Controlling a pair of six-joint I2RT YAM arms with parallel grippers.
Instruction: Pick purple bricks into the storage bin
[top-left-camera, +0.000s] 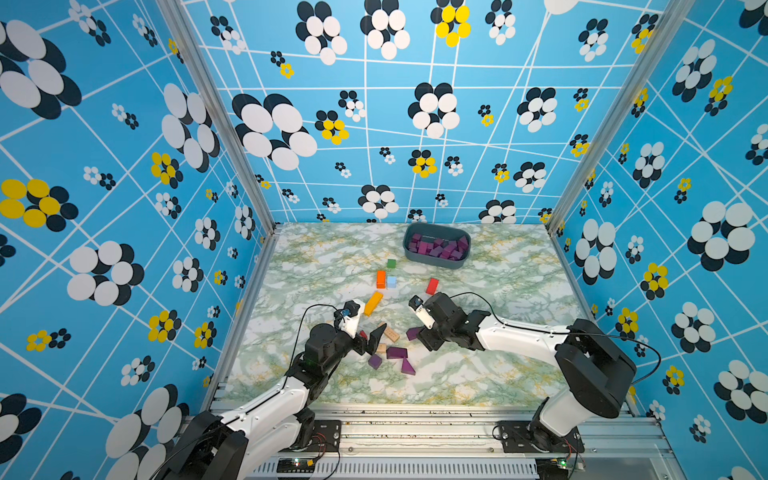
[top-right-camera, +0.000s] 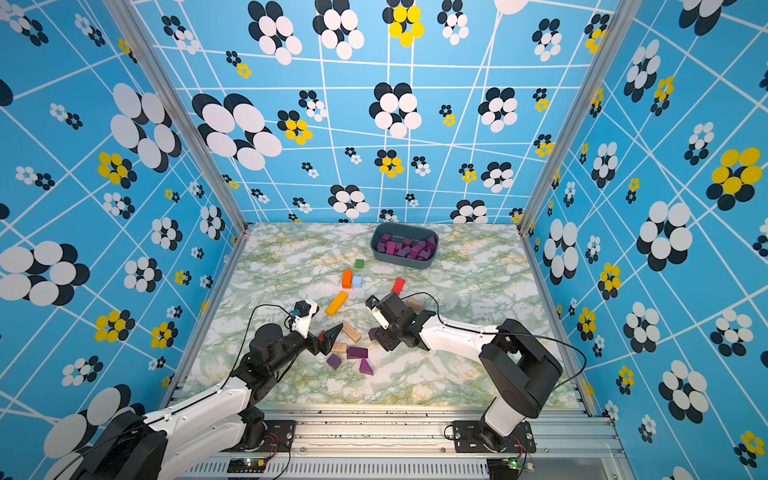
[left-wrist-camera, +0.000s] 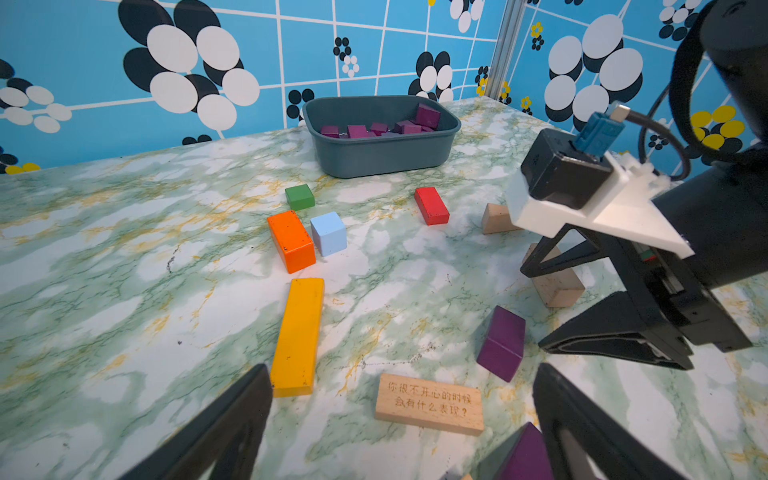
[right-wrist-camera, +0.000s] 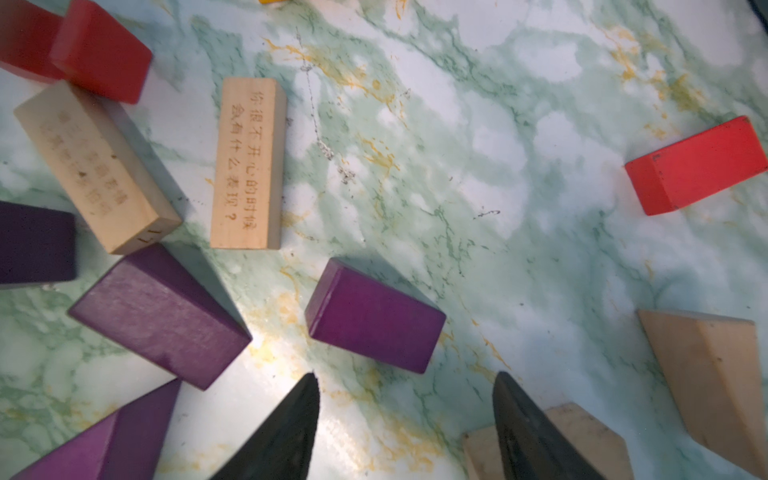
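Observation:
Below and just ahead of my right gripper lies a purple brick (right-wrist-camera: 376, 320), framed by fingers that stand apart with nothing between them. More purple bricks lie to its left: a block (right-wrist-camera: 164, 312), a dark one (right-wrist-camera: 32, 244) at the view's edge and a wedge (right-wrist-camera: 112, 444). My left gripper is open over the table on the left side, holding nothing. Its wrist view shows the same purple brick (left-wrist-camera: 502, 342) beside the right gripper's fingers. The grey-blue storage bin (top-left-camera: 410, 249) stands at the back, with several purple bricks (top-left-camera: 440, 246) in it.
Wooden bricks (right-wrist-camera: 248, 164) lie among the purple ones, and another wooden block (right-wrist-camera: 552, 448) sits partly behind a right finger. A red brick (left-wrist-camera: 432, 205), orange brick (left-wrist-camera: 292, 241), light blue cube (left-wrist-camera: 329, 233), green brick (left-wrist-camera: 300, 197) and yellow-orange bar (left-wrist-camera: 298, 336) lie toward the bin.

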